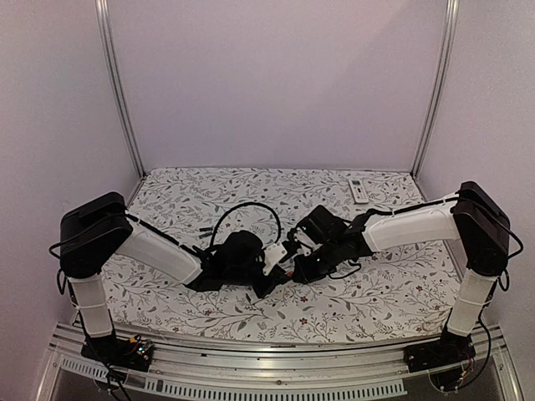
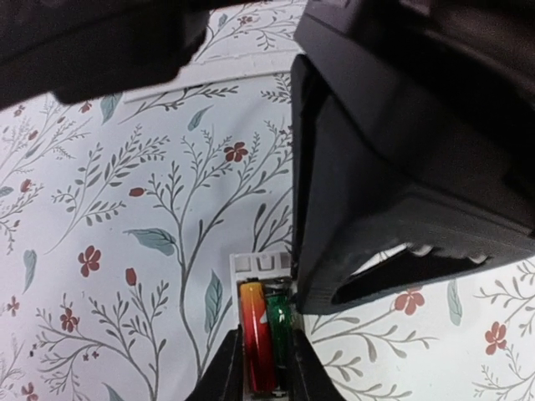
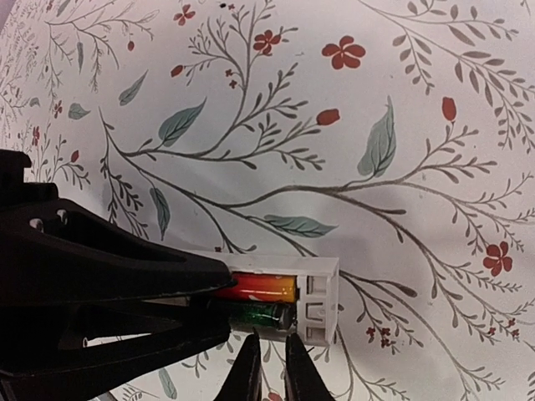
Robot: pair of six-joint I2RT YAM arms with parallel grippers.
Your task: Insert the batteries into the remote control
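Observation:
The white remote control [image 3: 322,288] lies with its battery compartment facing up. Side by side in it are an orange-red battery [image 3: 263,286] and a green battery [image 3: 261,315]; whether the green one sits fully flat I cannot tell. My left gripper is shut across the remote, its fingers on either side of the batteries and hiding part of them. Just beside the green battery's end, my right gripper is shut with nothing visible between its fingertips. From above, the arms hide most of the remote.
A white device with a small display [image 1: 359,191] lies at the back right. Small dark items [image 1: 206,230] rest left of centre, behind the left arm. Both grippers crowd close together over the remote. The patterned table around them is mostly clear.

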